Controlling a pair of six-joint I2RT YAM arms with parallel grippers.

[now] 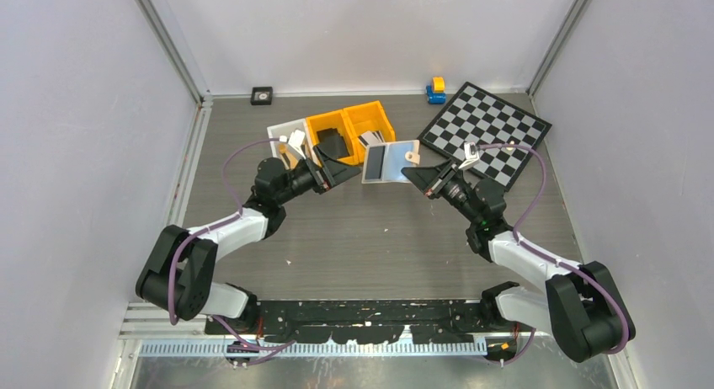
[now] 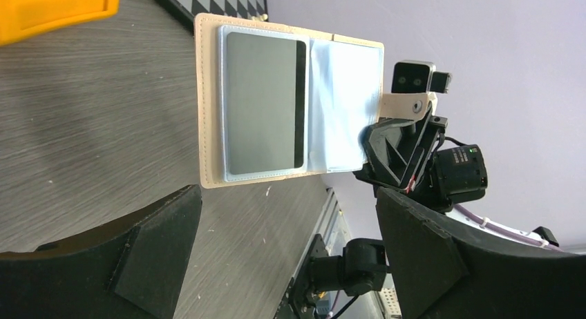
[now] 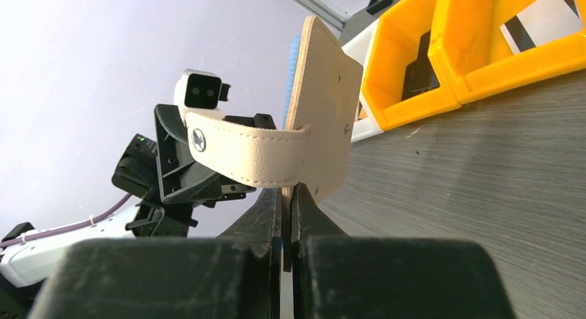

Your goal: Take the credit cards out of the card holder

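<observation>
The beige card holder (image 1: 389, 162) hangs opened out above the table, with my right gripper (image 1: 410, 173) shut on its edge. In the left wrist view its inside faces me: a grey card (image 2: 262, 101) with a black stripe sits in a clear sleeve, beside a pale bluish sleeve (image 2: 343, 98). The right wrist view shows the holder's plain back (image 3: 332, 112) and its strap (image 3: 249, 150) with a snap. My left gripper (image 1: 357, 168) stands open just left of the holder, nothing between its fingers.
A yellow bin (image 1: 390, 136) behind the holder contains several cards (image 1: 370, 138). Next to it, another yellow bin (image 1: 317, 130) has black items in it, then a white bin (image 1: 289, 128). A checkered board (image 1: 486, 124) lies at back right. The table's front (image 1: 370, 254) is clear.
</observation>
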